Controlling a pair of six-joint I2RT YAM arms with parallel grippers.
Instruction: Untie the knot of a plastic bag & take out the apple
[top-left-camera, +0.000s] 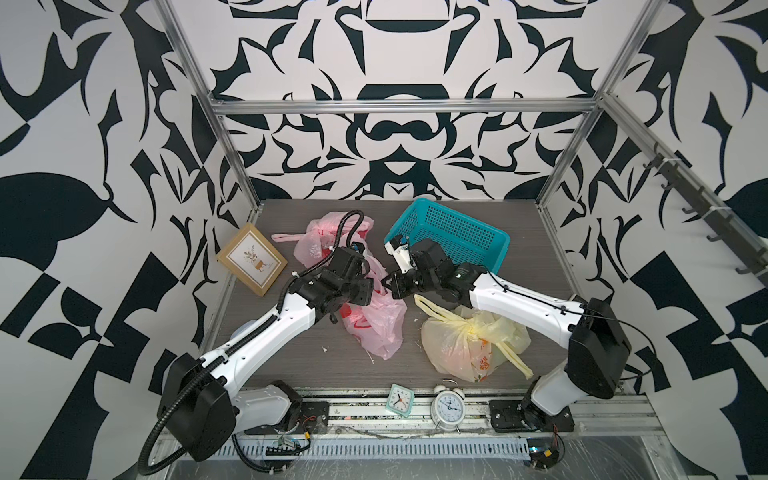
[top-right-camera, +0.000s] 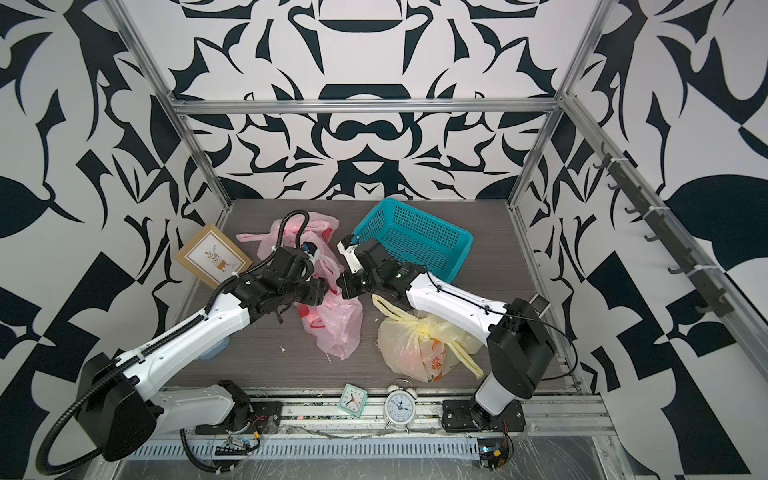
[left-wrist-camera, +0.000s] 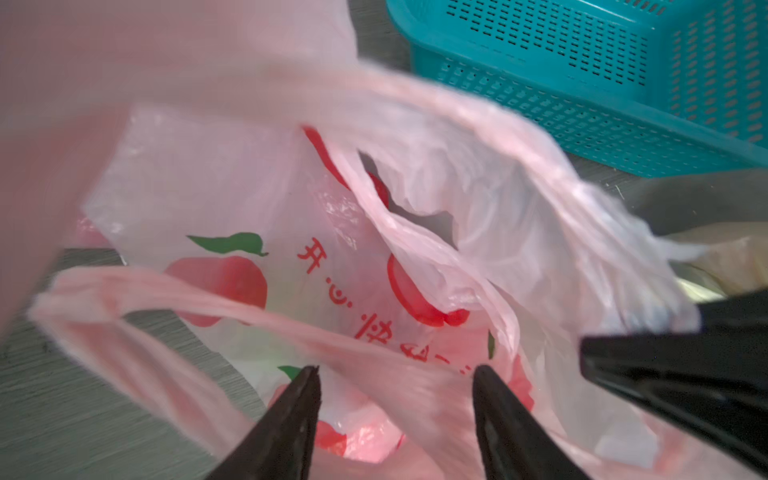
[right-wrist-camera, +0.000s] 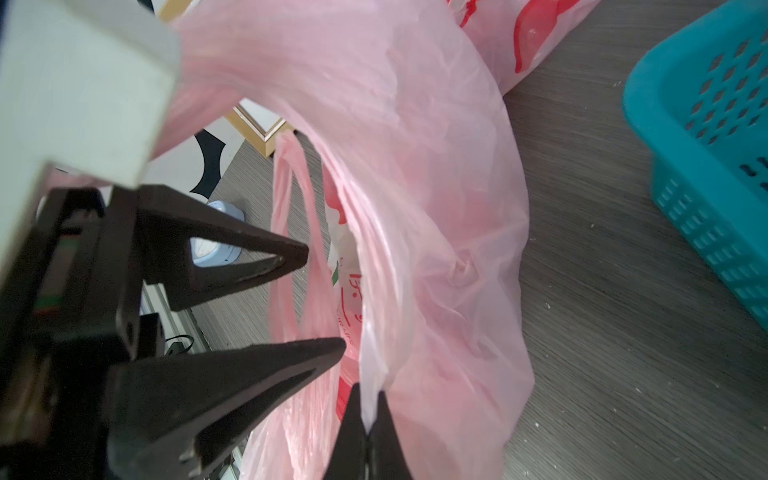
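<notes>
A pink plastic bag (top-left-camera: 376, 324) lies in the middle of the table, its mouth lifted and spread; red fruit and red lettering are printed on it. Film at the bag's rim is pinched in my right gripper, which is shut. My left gripper is open at the bag's mouth, where a loose pink handle strip (left-wrist-camera: 320, 340) runs across in front of the fingers; I cannot tell whether it passes between them. Inside the left wrist view, the right gripper's dark fingertips (left-wrist-camera: 640, 360) stand at the bag's edge. No apple can be made out.
Another pink bag (top-left-camera: 320, 232) lies at the back left. A teal basket (top-left-camera: 504, 248) stands at the back right, near the right arm. A knotted yellow bag (top-left-camera: 448, 348) sits at the front right, and a picture frame (top-left-camera: 253, 257) at the left.
</notes>
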